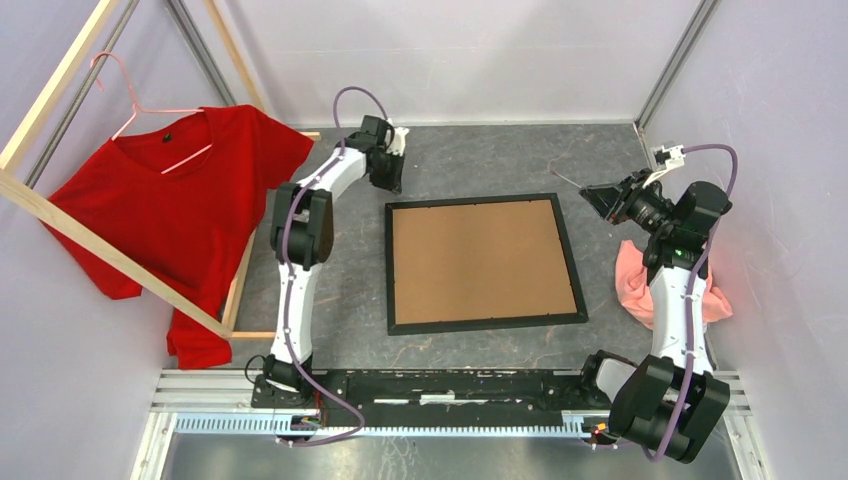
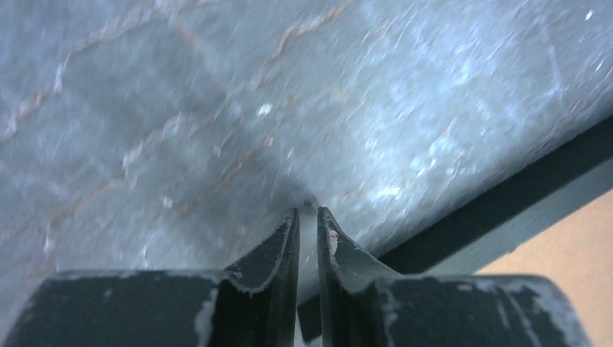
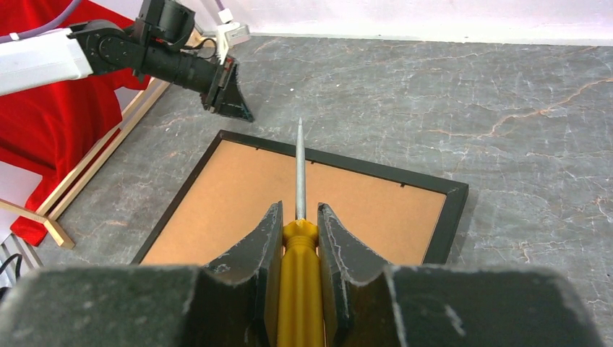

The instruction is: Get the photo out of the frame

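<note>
The black picture frame [image 1: 484,326] lies back side up on the grey table, turned a little, its brown backing board [image 1: 485,262] in place and small tabs along its inner edge. Just off the frame's far-left corner, low over the table, is my left gripper. Its fingers are nearly together, with only a slim gap and nothing visible between them. To the right of the frame, in the air, my right gripper is shut on the yellow handle of a screwdriver [image 3: 300,289], whose thin metal shaft points away from the fingers.
A red T-shirt [image 1: 190,200] hangs on a wooden rack [image 1: 110,255] at the left. Some pink cloth [image 1: 632,280] lies at the right beside the right arm. Bare table [image 1: 500,155] stretches behind the frame.
</note>
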